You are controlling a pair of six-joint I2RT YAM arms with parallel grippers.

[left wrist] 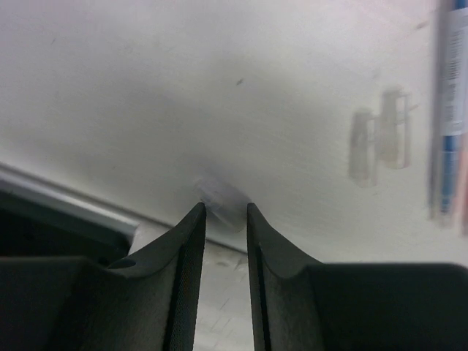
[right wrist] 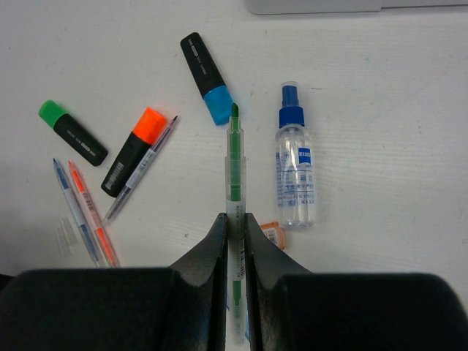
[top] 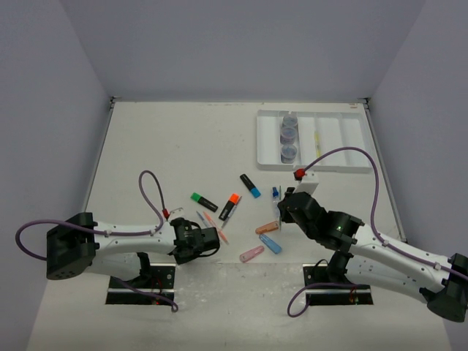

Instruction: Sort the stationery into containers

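My right gripper is shut on a green pen (right wrist: 235,157) near its middle; the pen's green tip points away from the wrist. In the top view this gripper (top: 284,203) is over the table, below the white tray (top: 257,140). My left gripper is low, close to the table's front edge. Between its nearly closed fingertips sits a small clear piece (left wrist: 223,199), apparently a pen cap, blurred. Highlighters with blue (right wrist: 219,102), green (right wrist: 53,112) and orange (right wrist: 151,124) caps lie on the table, along with blue (right wrist: 73,208) and orange (right wrist: 91,208) pens.
A spray bottle (right wrist: 294,179) lies right of the held pen. Clear caps (left wrist: 395,130) lie near the blue pen. Pink (top: 251,254), blue (top: 270,243) and orange (top: 266,228) items lie near the front. The tray holds round cups (top: 289,135) and a yellow pen (top: 317,146). The table's back left part is clear.
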